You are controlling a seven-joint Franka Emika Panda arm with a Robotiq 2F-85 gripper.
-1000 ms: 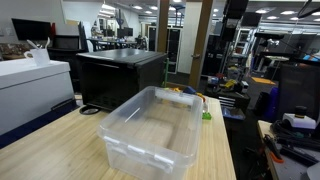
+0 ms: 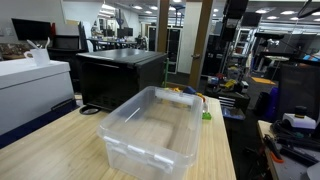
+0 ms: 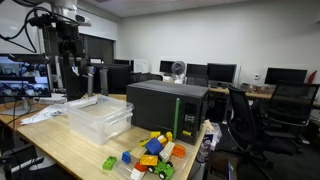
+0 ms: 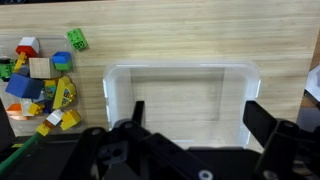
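A clear plastic bin rests on the wooden table, and its floor looks bare. From above, the same bin lies beneath my gripper, whose dark fingers are spread wide with nothing between them. To the bin's left is a crowded group of small coloured toys and blocks. A single green block lies apart from them, nearer the bin. In the second exterior view the toys are on the table between the bin and the front edge, while the arm hangs high at upper left.
A black box-shaped appliance stands on the table behind the bin and toys. At the left of the first exterior view is a white box. Bare wood shows left of the bin. Office chairs stand beyond the table.
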